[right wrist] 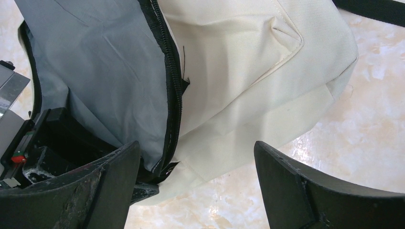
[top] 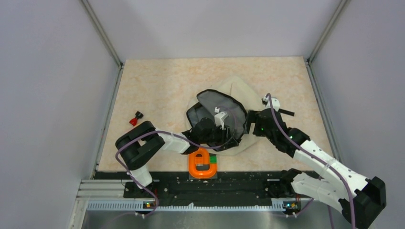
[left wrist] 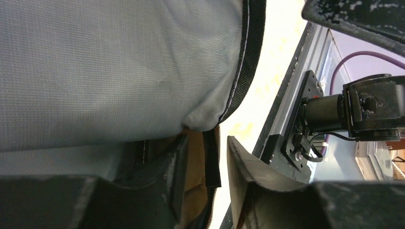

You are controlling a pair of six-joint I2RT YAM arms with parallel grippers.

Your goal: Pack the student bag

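Note:
The cream bag (top: pixel 239 90) lies open at the table's middle, its grey, black-edged flap (right wrist: pixel 95 52) folded over the inside. My left gripper is low at the bag's front edge, partly open beneath the grey fabric (left wrist: pixel 119 71), a black strip and brown material showing between and behind its fingers; whether it touches these I cannot tell. My right gripper hangs open over the bag's right side, with fabric and table visible below and nothing held.
An orange object (top: pixel 202 174) with a green block (top: pixel 213 159) lies at the front edge, below the left arm. A small red and black item (top: pixel 133 120) lies at the left. The back of the table (top: pixel 167 76) is clear.

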